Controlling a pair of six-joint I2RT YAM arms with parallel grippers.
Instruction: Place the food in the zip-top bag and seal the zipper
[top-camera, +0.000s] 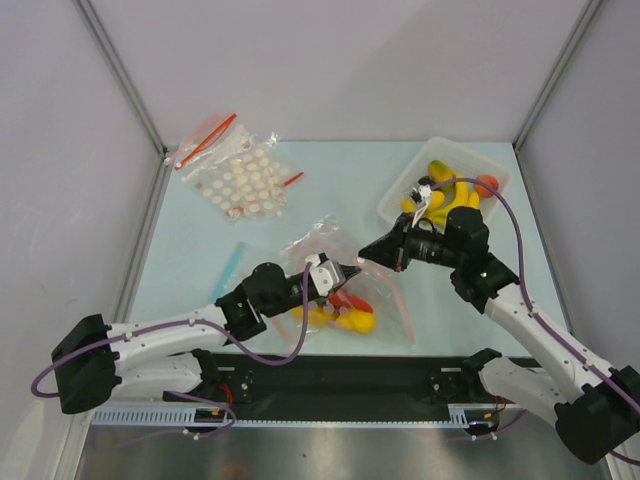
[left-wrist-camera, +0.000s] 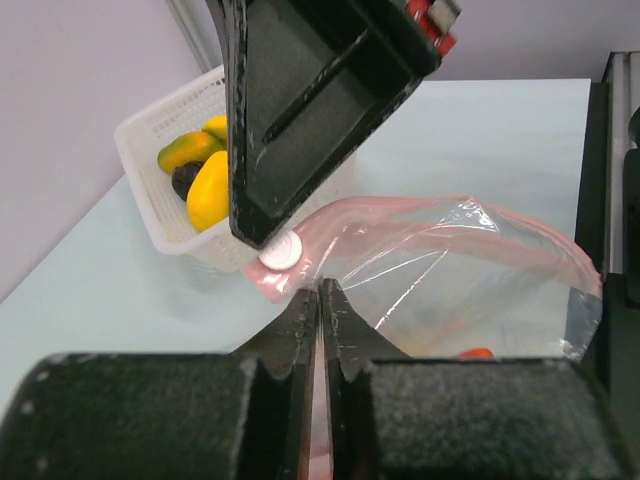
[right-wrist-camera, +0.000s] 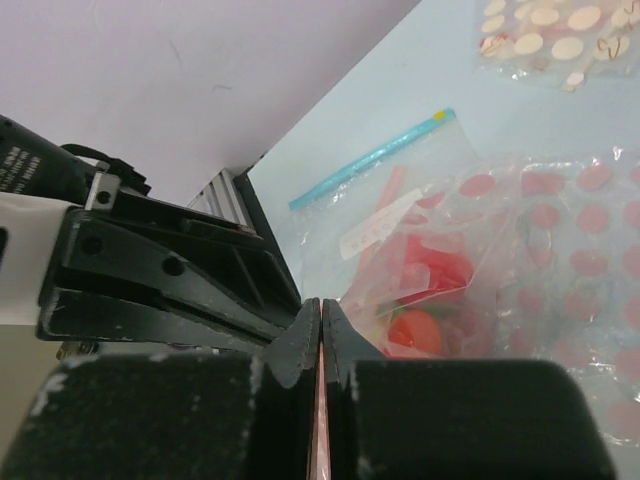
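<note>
An open zip bag (top-camera: 385, 310) lies at the table's front middle, red and yellow food inside. Its pink-striped mouth (left-wrist-camera: 370, 215) rises beside both grippers. My left gripper (top-camera: 350, 272) has its fingertips close together at the bag's edge; whether film is between them is unclear. My right gripper (top-camera: 370, 255) is shut just right of it at the bag's edge, with a pink strip visible below its fingertips in the right wrist view. The red food (right-wrist-camera: 415, 330) shows through the film.
A white bin (top-camera: 395, 195) of fruit stands at the back right. More bags (top-camera: 240, 185) with round dots lie at the back left. The back middle of the table is clear.
</note>
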